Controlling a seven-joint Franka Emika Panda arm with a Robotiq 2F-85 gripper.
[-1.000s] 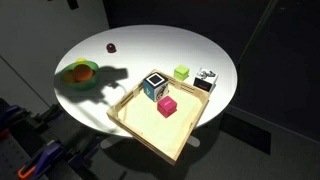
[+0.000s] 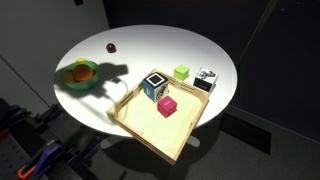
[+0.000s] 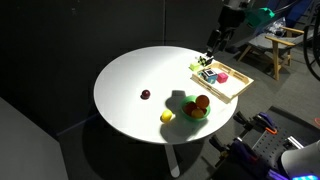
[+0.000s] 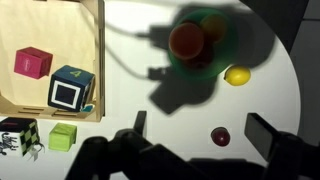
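My gripper stands open over the white round table, its dark fingers wide apart with nothing between them. Beyond the fingers lie a yellow lemon (image 4: 238,75) and a dark red round fruit (image 4: 220,136). A green bowl (image 3: 188,115) holds orange-red fruit (image 3: 202,101). Inside the wooden tray (image 2: 133,127) are a pink cube (image 2: 166,106) and a larger blue cube (image 2: 155,86) with a framed square on top. Outside the tray rest a lime-green cube (image 2: 181,72) and a black-and-white patterned cube (image 2: 206,78).
The tray's raised rim overhangs the table edge in exterior view 1. Bare tabletop (image 3: 130,80) spreads widely on the side away from the tray. A chair (image 3: 290,45) stands on the floor behind.
At the top left of exterior view 1, the visible bit of my gripper has shifted slightly to the right. The objects on the table look unmoved.
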